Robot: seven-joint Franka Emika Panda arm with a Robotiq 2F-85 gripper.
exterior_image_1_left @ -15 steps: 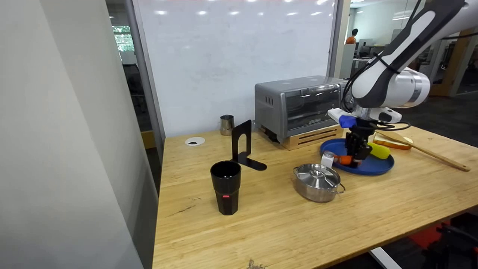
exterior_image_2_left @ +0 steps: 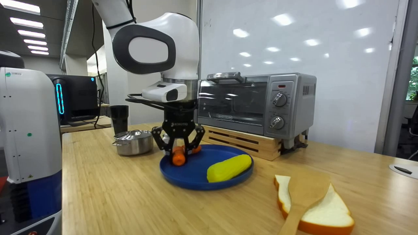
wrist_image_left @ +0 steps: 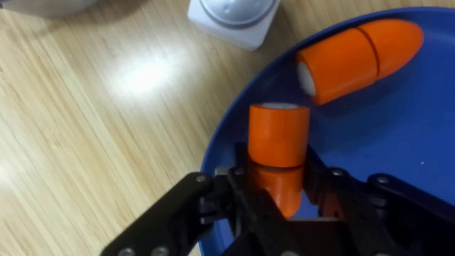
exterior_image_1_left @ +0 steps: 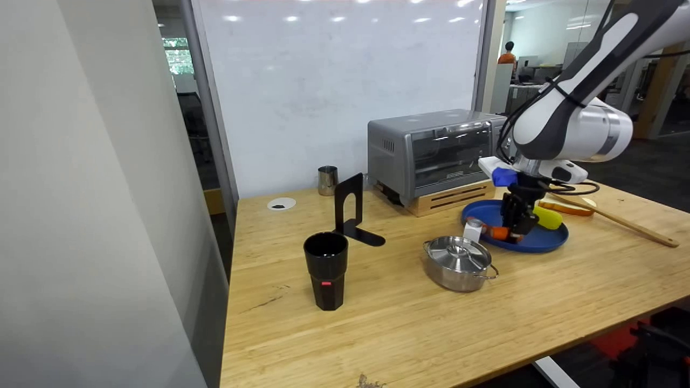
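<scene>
My gripper is shut on a short orange carrot piece (wrist_image_left: 279,132), with one black finger on each side of it. The held piece is low over the near-left rim of the blue plate (exterior_image_2_left: 188,184); whether it touches the plate cannot be told. A longer carrot piece (wrist_image_left: 347,59) with a rounded tip lies on the plate, very close to the held one. On the plate's other side rests a yellow corn-like piece (exterior_image_2_left: 229,168).
Close to the plate stand a white shaker (wrist_image_left: 234,21) and a lidded steel pot (exterior_image_1_left: 457,262). Behind is a toaster oven (exterior_image_2_left: 254,105) on a wooden stand. A wooden spatula (exterior_image_2_left: 307,188) lies across a bread slice (exterior_image_2_left: 329,213). The table's front left is clear.
In exterior view 1 the arm and wrist have shifted slightly right and a little lower, while the fingers remain by the plate's left side. Plate, pot and shaker stand where they were.
</scene>
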